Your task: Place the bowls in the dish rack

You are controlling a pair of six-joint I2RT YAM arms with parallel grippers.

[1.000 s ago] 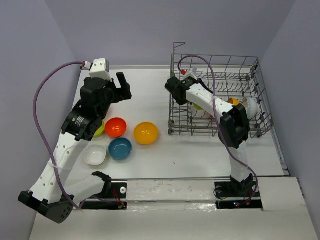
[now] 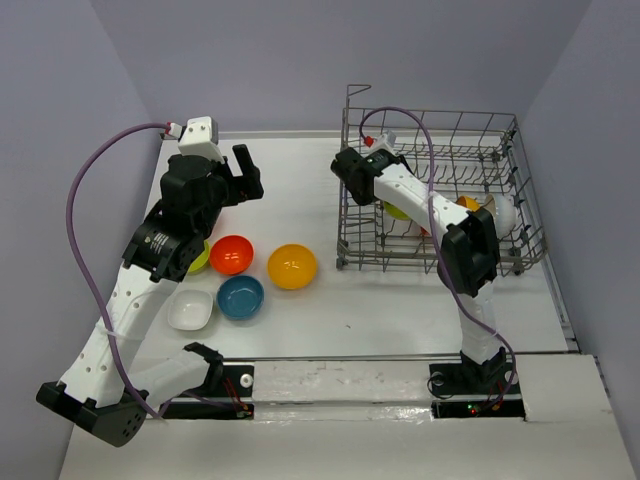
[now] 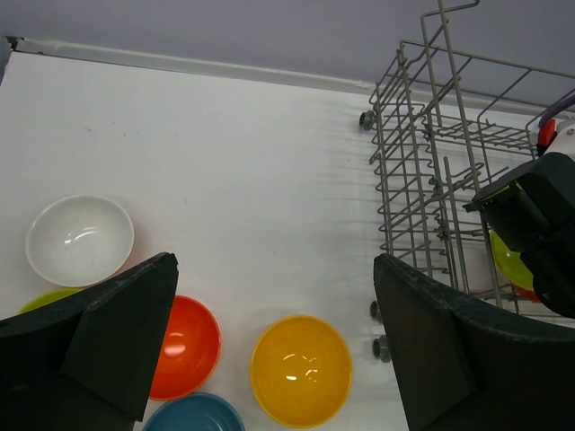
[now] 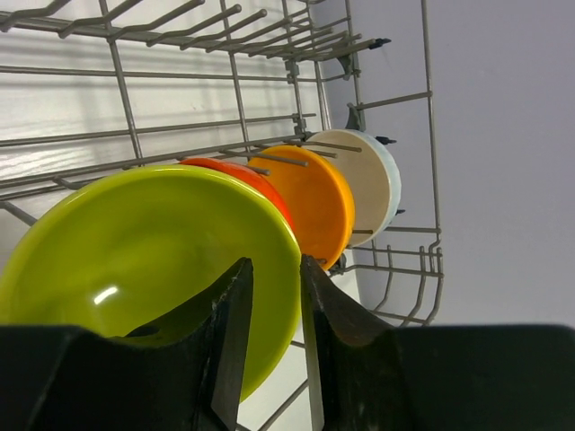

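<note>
The wire dish rack (image 2: pixel 440 259) holds a lime bowl (image 4: pixel 144 242), red bowl (image 4: pixel 243 178), orange bowl (image 4: pixel 314 202) and white bowl (image 4: pixel 364 184) in a row. My right gripper is at the lime bowl's rim; its fingers are partly apart, and whether they grip the rim is unclear. My left gripper is open above the loose bowls: orange (image 2: pixel 292 266), red (image 2: pixel 231 254), blue (image 2: pixel 240 297), white (image 2: pixel 190 309), lime (image 2: pixel 199 258), and another white bowl (image 3: pixel 79 241) farther back.
Free table (image 2: pixel 300 180) lies between the left arm and the rack, and in front of the rack. Grey walls border the sides and back.
The right arm has shifted very slightly at the rack. The left arm and loose bowls have not moved.
</note>
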